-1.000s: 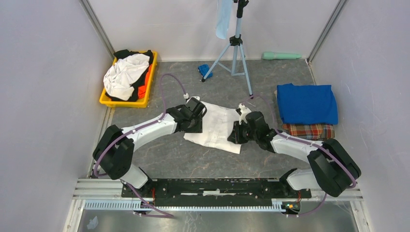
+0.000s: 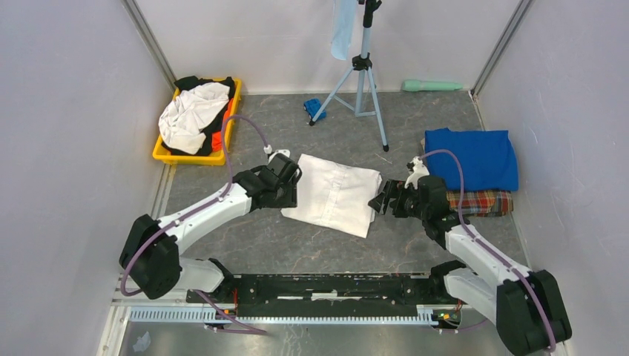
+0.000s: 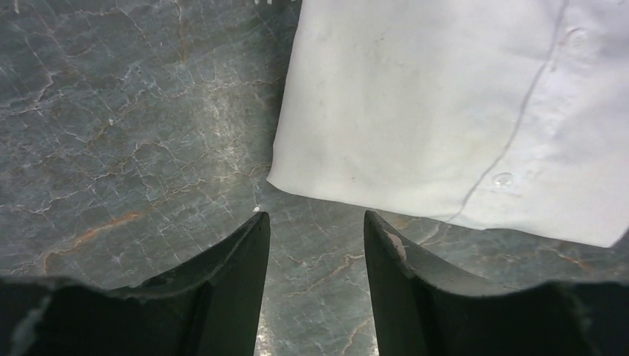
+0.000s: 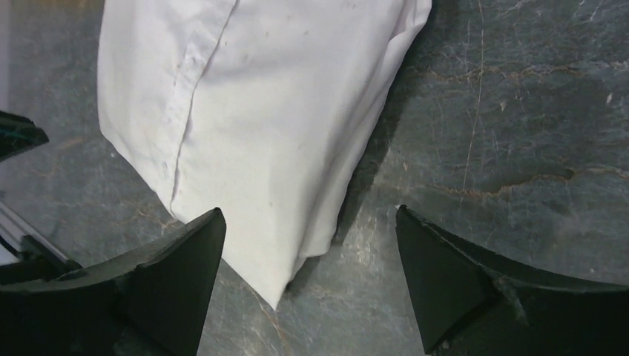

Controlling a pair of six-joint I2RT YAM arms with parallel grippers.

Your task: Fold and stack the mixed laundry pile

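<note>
A white garment [image 2: 331,194] with a buttoned strip lies folded into a rough rectangle on the grey floor. In the left wrist view its corner and edge [image 3: 371,133] lie just beyond my left gripper, whose fingers stand apart with only floor between them. My right gripper is open over the garment's right side, where a lower layer shows past the upper one [image 4: 285,159]. From above, the left gripper [image 2: 288,202] is at the garment's left edge and the right gripper [image 2: 378,202] at its right edge.
A yellow basket [image 2: 158,153] with white, black and orange clothes stands back left. At right, folded blue cloth [image 2: 475,159] lies on a plaid one [image 2: 481,203]. Behind are a tripod [image 2: 362,63], a small blue object [image 2: 314,109] and a green bottle-like object [image 2: 432,85]. Front floor is clear.
My right gripper has drawn away to the right, uncovering the garment's right edge. The left arm has pulled back slightly to the left. The garment lies nearly as before.
</note>
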